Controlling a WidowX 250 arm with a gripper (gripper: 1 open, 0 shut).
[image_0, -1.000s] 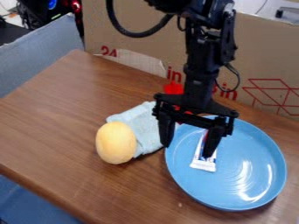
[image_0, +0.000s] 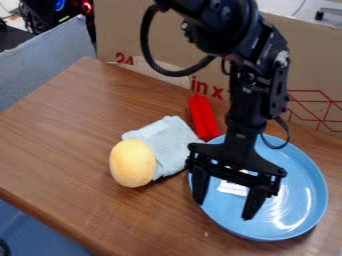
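My black gripper (image_0: 226, 200) is low over the blue plate (image_0: 294, 212), its two fingers parted and pointing down. A white packet (image_0: 233, 186) with printing lies on the plate under the gripper, partly hidden by it. I cannot see anything held between the fingers.
A yellow rounded object (image_0: 131, 163) sits left of the plate, beside a pale folded cloth (image_0: 168, 140). A red object (image_0: 205, 118) lies behind them. A cardboard box (image_0: 160, 40) stands at the back. The left part of the wooden table (image_0: 54, 140) is clear.
The gripper has come down and forward, toward the camera, over the packet on the plate, and now covers more of it. More of the red object shows.
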